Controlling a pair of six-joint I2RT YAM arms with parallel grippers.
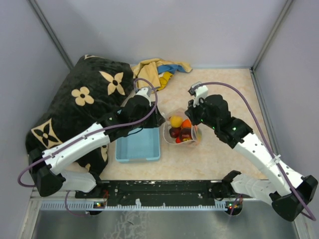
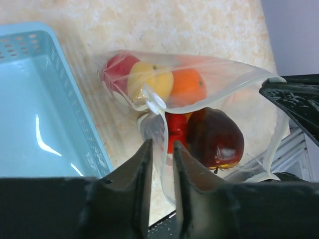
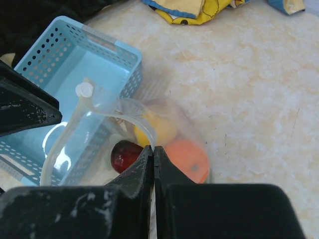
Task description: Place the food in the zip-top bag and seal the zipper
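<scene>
The clear zip bag (image 1: 169, 137) holds several foods: a yellow one (image 2: 149, 79), an orange one (image 2: 187, 89), a dark red apple (image 2: 214, 137) and red ones. In the right wrist view my right gripper is shut at the bag's zipper rim, with only thin plastic at its tips, if anything. My left gripper is at the bag's other side, beside the white zipper slider (image 2: 154, 102); its fingers look part open, with the bag's edge between or just behind them.
An empty blue basket (image 1: 137, 147) stands left of the bag. A dark patterned cushion (image 1: 65, 114) fills the left side, and folded cloths (image 1: 149, 74) lie at the back. The mat right of the bag is clear.
</scene>
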